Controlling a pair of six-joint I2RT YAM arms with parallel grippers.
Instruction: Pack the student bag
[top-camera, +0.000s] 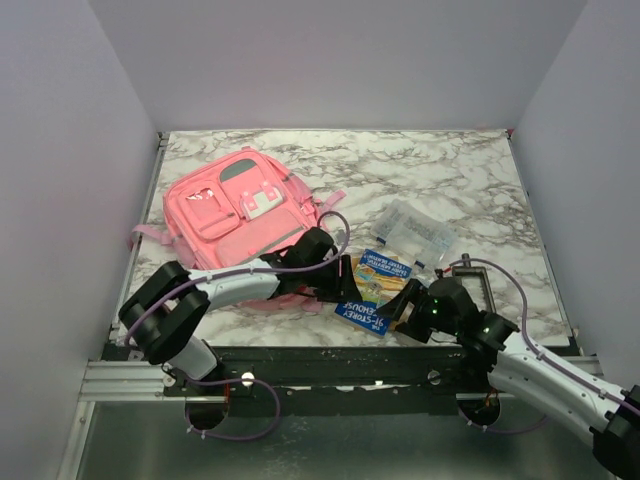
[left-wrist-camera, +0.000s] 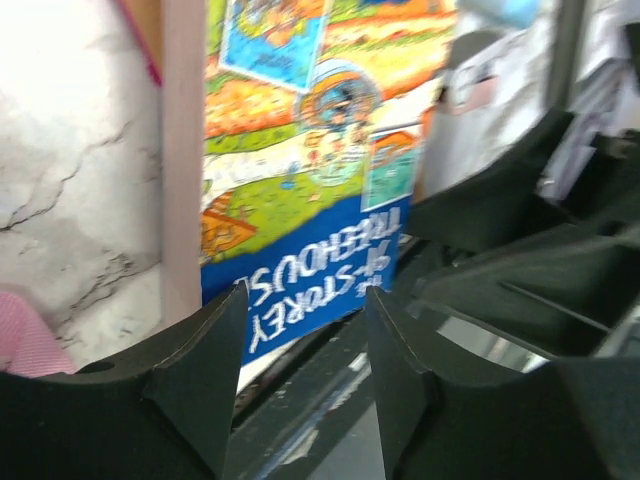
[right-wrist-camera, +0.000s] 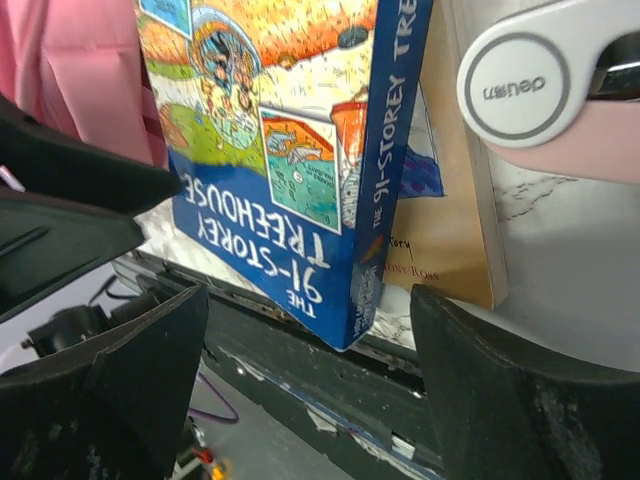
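A blue and yellow book titled "The 91-Storey Treehouse" (top-camera: 363, 315) lies tilted near the table's front edge, on top of a tan book (right-wrist-camera: 455, 200). My left gripper is part open at its lower left side, with the book's blue cover showing between and beyond the fingertips. At the lower right corner stands my right gripper, open, with that corner and the spine showing between its fingers. Neither is closed on the book. The pink bag (top-camera: 215, 250) lies at the left, partly behind my left arm.
A clear pouch (top-camera: 415, 232) lies behind the books. A pink and white "deli" item (right-wrist-camera: 520, 90) sits right of the tan book, and a dark frame-like object (top-camera: 483, 285) is near the right arm. The back right of the table is bare.
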